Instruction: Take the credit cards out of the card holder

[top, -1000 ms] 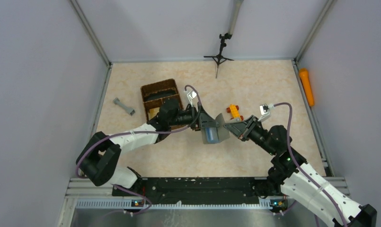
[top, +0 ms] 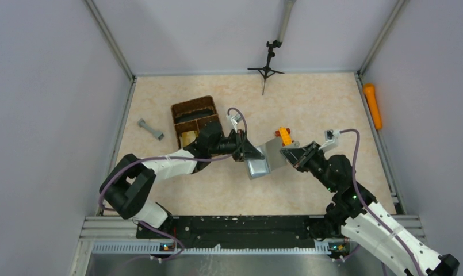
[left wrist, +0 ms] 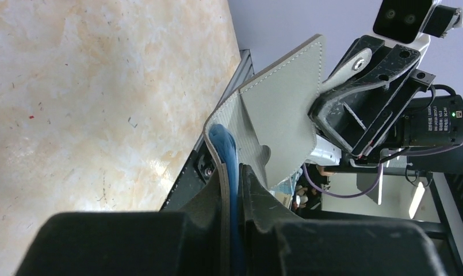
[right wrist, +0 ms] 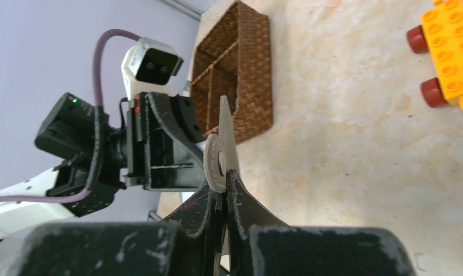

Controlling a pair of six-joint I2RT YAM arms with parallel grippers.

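The grey card holder (top: 276, 150) hangs opened out between my two grippers above the table. My left gripper is shut on one half of it, with the bluish clear sleeves (left wrist: 223, 141) pinched along with the grey cover. On the other half, my right gripper is shut on the thin cover by the strap with the metal snap (left wrist: 359, 64). A pale, shiny sleeve face (top: 257, 167) shows below the left fingertips in the top view. I cannot make out single cards in the sleeves.
A brown woven box (top: 192, 107) with compartments stands behind the left arm. Beyond the holder is a yellow toy block car (top: 284, 135). A grey tool-like piece (top: 150, 129) lies far left, and the table's front middle is bare.
My right gripper has shifted slightly right, spreading the cover wider and flatter. The left gripper moved a little right earlier, and the sleeve face below it now looks paler.
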